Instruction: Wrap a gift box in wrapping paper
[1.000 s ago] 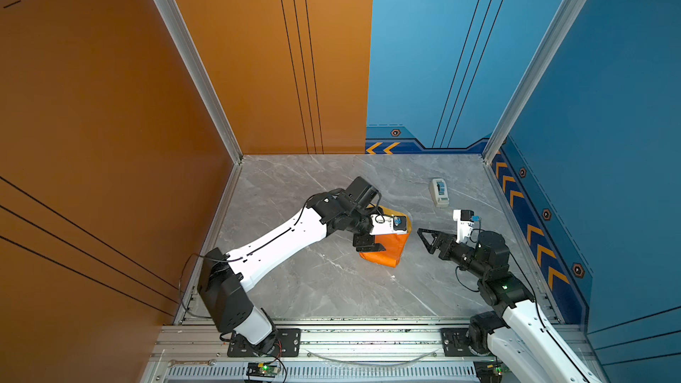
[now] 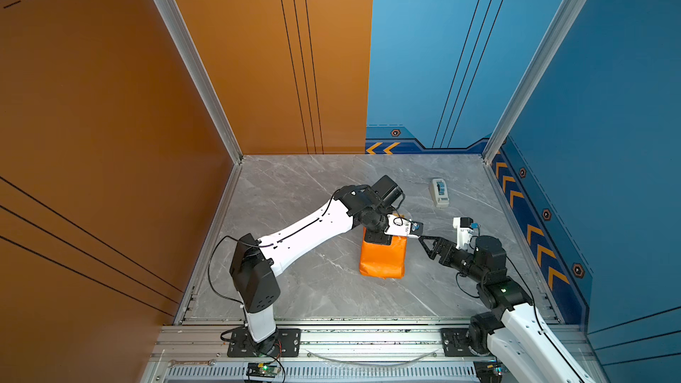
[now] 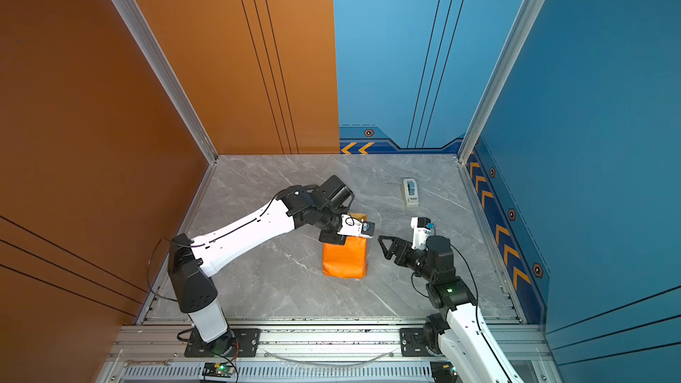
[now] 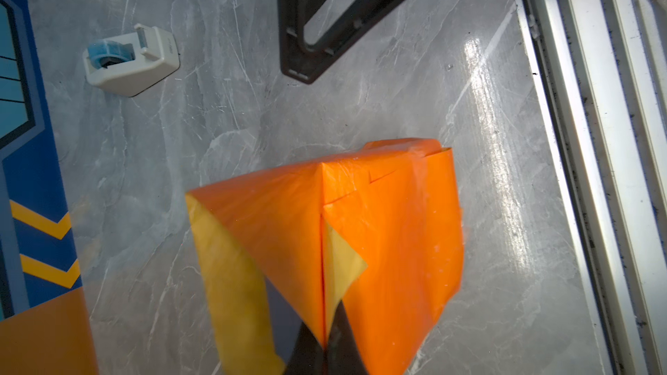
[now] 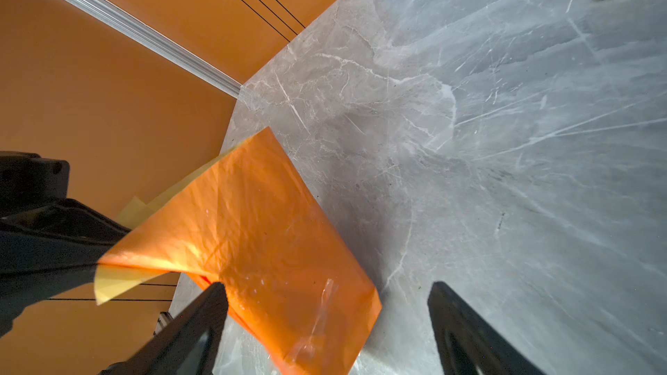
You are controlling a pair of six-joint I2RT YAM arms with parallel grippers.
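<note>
The orange wrapping paper (image 2: 383, 261) lies folded around a mostly hidden bundle in mid-table. Its yellow inner side (image 4: 229, 271) shows at the open end, with a dark grey-blue patch (image 4: 280, 316) inside, perhaps the gift box. Closed fingertips of my left gripper pinch an edge of the paper at this end; in the right wrist view, the lifted flap (image 5: 142, 253) runs up to those fingers. To the bundle's right, my right gripper is open, clear of the paper, its fingers (image 5: 458, 326) spread with nothing gripped.
A white tape dispenser (image 2: 439, 193) with a blue roll stands at the back right, apart from both arms. The left forearm (image 2: 312, 235) crosses above the table's left half. Grey tabletop (image 2: 283, 177) is bare at the back left and front.
My left gripper has moved right, and the bundle has turned straighter over the last second, its near end now closer to the front. The right arm has shifted only slightly.
</note>
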